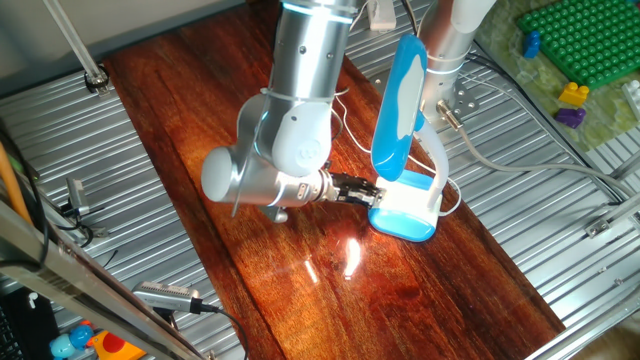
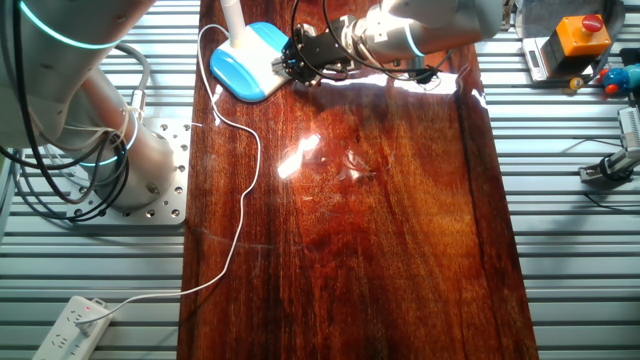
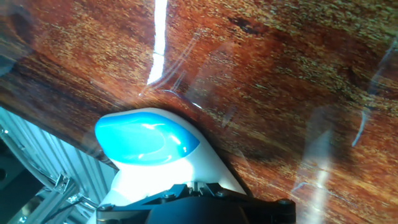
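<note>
A blue-and-white desk lamp (image 1: 398, 110) stands on the wooden table, its white base (image 1: 405, 200) rimmed in blue and brightly lit. My gripper (image 1: 377, 196) is low at the near side of that base, its black fingertips at or over the base's edge. In exterior view 2 the gripper (image 2: 281, 66) reaches the base (image 2: 236, 75) from the right; whether it touches cannot be told. The wrist view shows the fingers of the gripper drawn together in front of the white part of the base (image 3: 149, 177), with nothing visible between them.
A white cable (image 2: 257, 160) runs from the lamp to a power strip (image 2: 70, 330). Beside the lamp stands a robot column (image 2: 130, 170). The wooden table (image 2: 350, 270) is otherwise bare. Toy bricks and a green plate (image 1: 590, 38) lie off the table.
</note>
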